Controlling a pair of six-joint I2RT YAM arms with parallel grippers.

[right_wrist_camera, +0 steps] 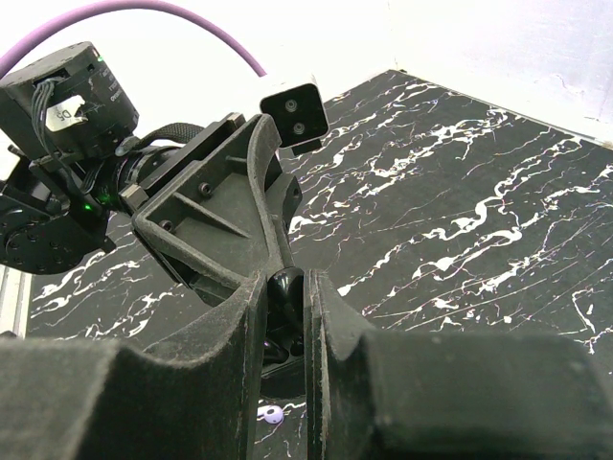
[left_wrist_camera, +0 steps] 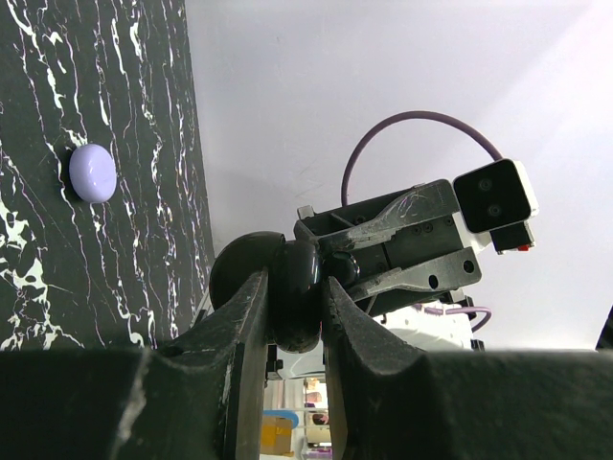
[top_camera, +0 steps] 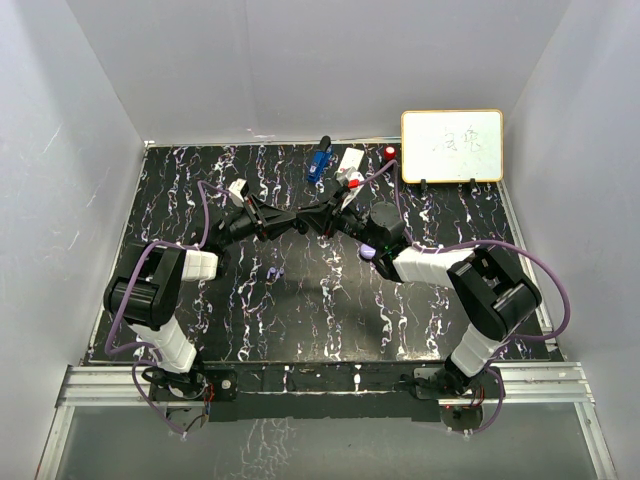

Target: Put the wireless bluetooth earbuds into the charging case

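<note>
Both arms meet above the middle of the table. In the top view, my left gripper [top_camera: 296,222] and right gripper [top_camera: 312,220] are almost tip to tip. My left gripper is shut on a glossy black rounded piece [left_wrist_camera: 295,297], apparently the charging case. A second dark rounded part [left_wrist_camera: 244,266] sits against it. Facing it, my right gripper is shut, with a small dark piece at its tips. From the right wrist, a glossy black piece [right_wrist_camera: 285,287] shows at the shut right gripper.
A lilac oblong case [top_camera: 367,252] lies under the right arm, and small lilac pieces [top_camera: 275,273] under the left. Towards the back are a blue object [top_camera: 319,165], a white card [top_camera: 350,160], a red item [top_camera: 389,153] and a whiteboard [top_camera: 452,145]. The front table is clear.
</note>
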